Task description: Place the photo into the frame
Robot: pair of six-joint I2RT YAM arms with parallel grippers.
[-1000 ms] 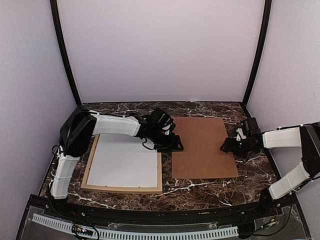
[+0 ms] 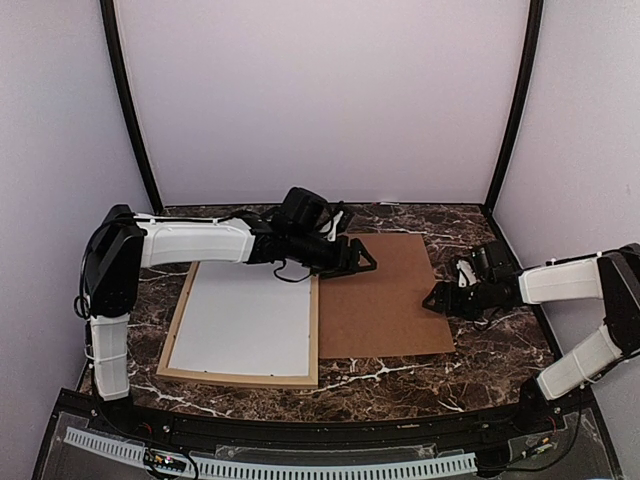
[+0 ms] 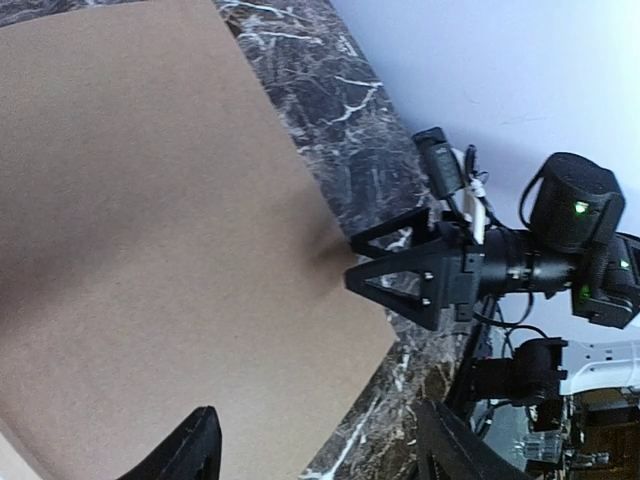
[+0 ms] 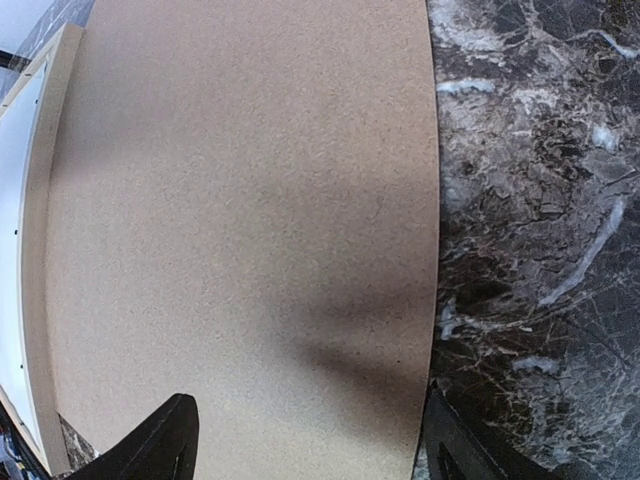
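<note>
The wooden frame (image 2: 314, 340) with a white inside (image 2: 240, 320) lies at the left of the table. A brown board (image 2: 380, 310) lies flat against its right side, also filling much of both wrist views. My left gripper (image 2: 355, 255) is open above the board's upper left part, nothing between its fingers. My right gripper (image 2: 437, 297) is at the board's right edge, one finger by that edge, its fingers apart with nothing visibly held. No separate photo can be told apart.
Dark marble table (image 2: 400, 390) shows in front of and behind the board and at its right. White walls enclose the sides and back.
The board has slid left toward the frame, closing the gap, and my right gripper has moved left with it. My left gripper has risen well up and moved a little right.
</note>
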